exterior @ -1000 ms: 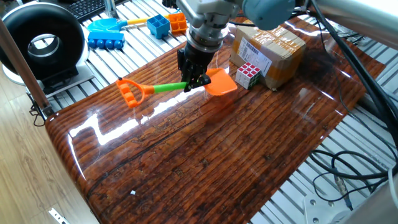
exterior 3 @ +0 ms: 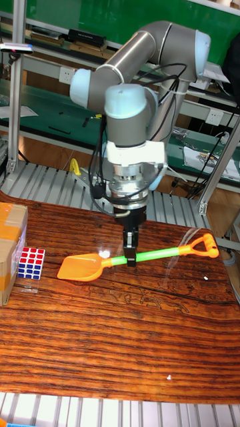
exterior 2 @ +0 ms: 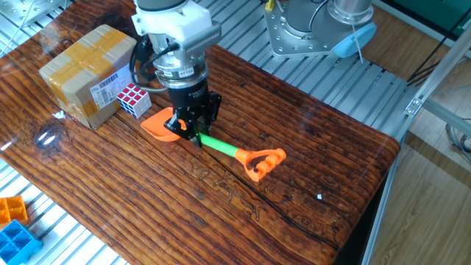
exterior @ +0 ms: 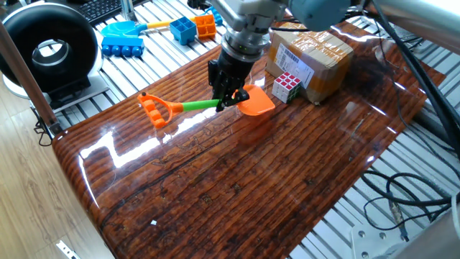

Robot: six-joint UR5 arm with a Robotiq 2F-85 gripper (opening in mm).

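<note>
A toy shovel with an orange blade, a green shaft and an orange grip handle lies across my gripper. The black fingers are closed around the shaft near the blade, as the third exterior view shows with the gripper pointing straight down over the shaft. In the second exterior view the gripper covers the joint between shaft and blade. The shovel is tilted, its handle end raised well above the tabletop.
A red, white and blue puzzle cube stands just past the blade, against a taped cardboard box. Blue and orange blocks lie off the table on the slatted surface. The near part of the glossy wooden table is clear.
My gripper and the shovel have shifted together slightly, a little lower and to the right in the first exterior view. The cube and box have stayed put.
</note>
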